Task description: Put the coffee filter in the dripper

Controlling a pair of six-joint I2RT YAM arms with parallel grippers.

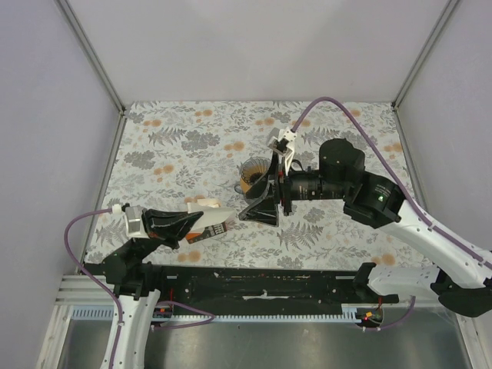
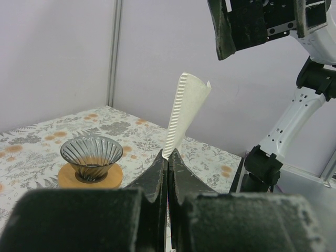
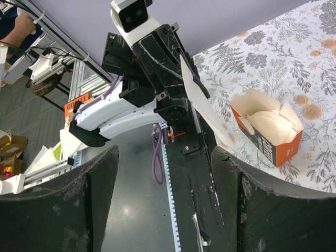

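My left gripper (image 1: pixel 188 223) is shut on a white folded coffee filter (image 2: pixel 181 107), held upright by its edge between the fingertips. My right gripper (image 1: pixel 265 200) hangs open a short way right of that filter, with nothing between its fingers; in the right wrist view the filter (image 3: pixel 202 107) shows beyond its fingers. The glass dripper (image 2: pixel 92 152) on its wooden base (image 2: pixel 68 176) stands on the table behind the grippers, partly hidden by the right one in the top view.
An open box of filters (image 3: pixel 268 136) lies below the left gripper. The patterned table (image 1: pixel 154 131) is clear at the back and sides, with walls around it and a dark edge strip at the front.
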